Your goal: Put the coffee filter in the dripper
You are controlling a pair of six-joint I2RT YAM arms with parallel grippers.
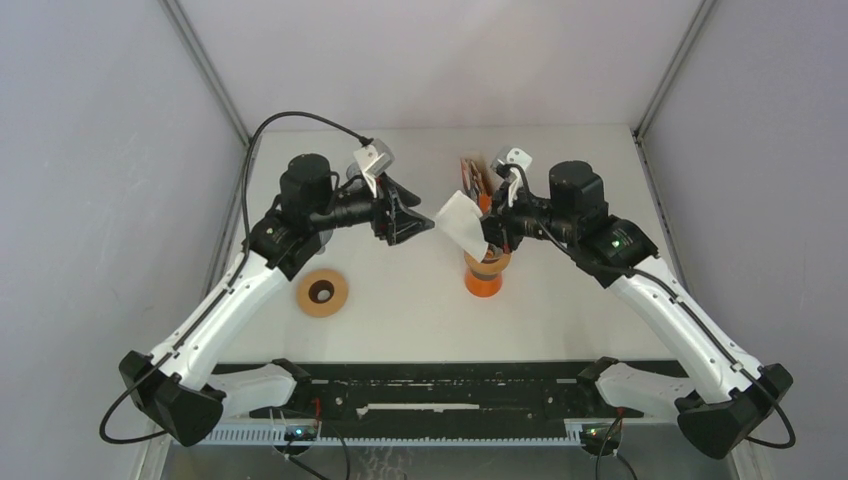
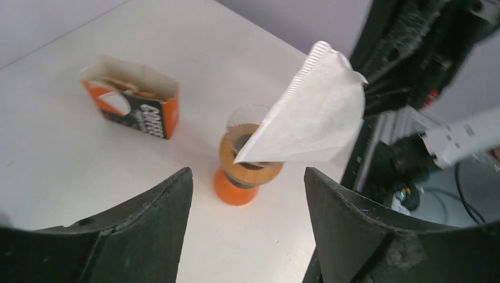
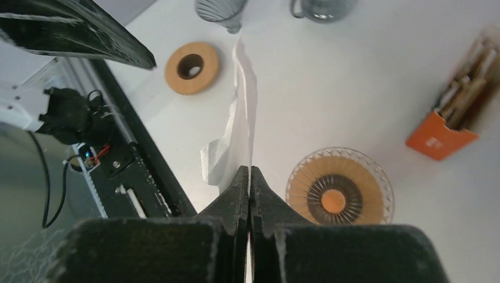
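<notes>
A white paper coffee filter [image 1: 463, 224] hangs in the air, its edge pinched by my right gripper, which is shut on it. My left gripper stands open to the left of the filter, with nothing between its fingers. Below the filter is the clear ribbed dripper [image 3: 370, 171], set in a round wooden ring [image 2: 253, 174] over an orange base [image 1: 483, 284]. From the left wrist view, the filter covers part of the dripper's mouth. The right wrist view looks down into the dripper, which is empty.
An open coffee filter box [image 2: 131, 97] stands behind the dripper. A loose wooden ring [image 1: 322, 293] lies at the table's left, with a second ribbed glass cone [image 3: 220, 10] and a glass jug [image 3: 323, 8] further back. The front middle table is clear.
</notes>
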